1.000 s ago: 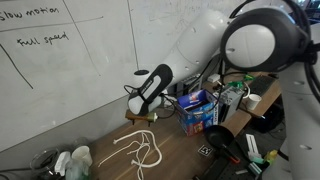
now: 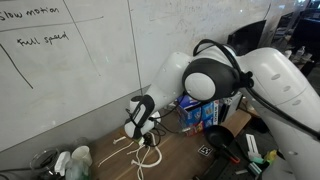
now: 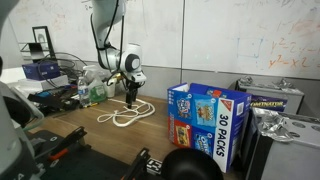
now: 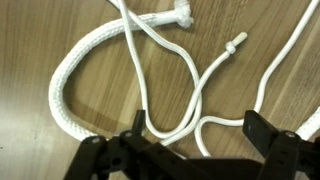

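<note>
White rope lies in loose loops on the brown wooden table. In the wrist view a thick piece (image 4: 66, 82) curves round at the left and ends near the top. Thinner strands (image 4: 186, 125) cross at the middle, and one thin strand has a knotted tip (image 4: 236, 42). My gripper is open over the rope, its dark fingers wide apart with nothing gripped. In exterior view 2 the gripper (image 3: 131, 99) points down just above the rope (image 3: 124, 117). How much height separates the fingertips from the table is hard to tell.
A blue snack box (image 3: 205, 120) and a black pan (image 3: 188, 165) stand on the table. Grey metal appliances (image 3: 275, 140) are at the right. A whiteboard wall (image 2: 80, 60) closes off the back. Bare table (image 2: 115, 175) shows around the rope.
Seen from exterior view 1, my arm has come down and toward the rope, so the gripper now sits low over it. The rope looks unmoved.
</note>
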